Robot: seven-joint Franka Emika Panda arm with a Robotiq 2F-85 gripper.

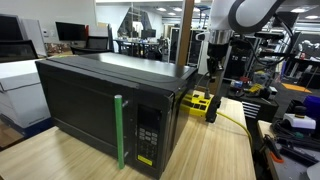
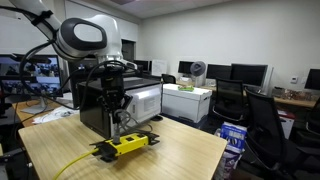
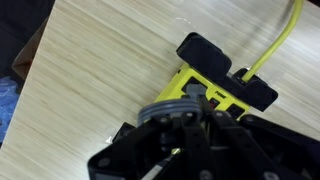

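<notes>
A yellow device with black ends (image 2: pixel 130 144) and a yellow cable is on the table. My gripper is directly over it, its fingers shut on the device's middle as far as shows. One black end (image 3: pixel 203 55) and the cable show clearly in the wrist view. A grey, rounded, ribbed piece (image 3: pixel 168 108) covers part of the device there; I cannot tell what it is. In exterior view 1 the device (image 1: pixel 200 104) is partly behind the microwave; whether it is clear of the table is hard to tell.
A large black microwave (image 1: pixel 100 100) with a green handle stands close beside the arm. The yellow cable (image 2: pixel 72 160) runs across the wood table. Bare tabletop (image 2: pixel 185 150) lies right of the device in exterior view 2.
</notes>
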